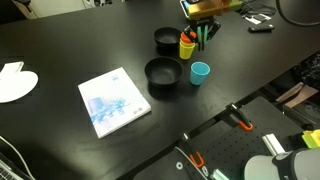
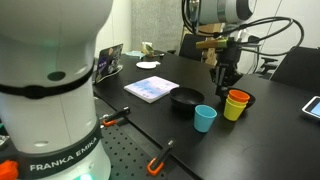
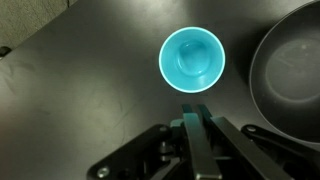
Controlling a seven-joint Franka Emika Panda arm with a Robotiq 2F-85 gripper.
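A light blue cup stands upright on the dark table, just right of the near black bowl. My gripper hangs above and behind the cup, shut on nothing. In the wrist view a narrow teal-green strip shows between the fingers; it is part of the fingers themselves. The cup lies ahead of the fingertips in that view, with its inside looking empty. From the other side, the gripper appears over the table, clear of the cup.
Close by stand stacked yellow and orange cups and a second black bowl. A white picture-covered board lies left of the near bowl. Farther left are a white plate and bare table.
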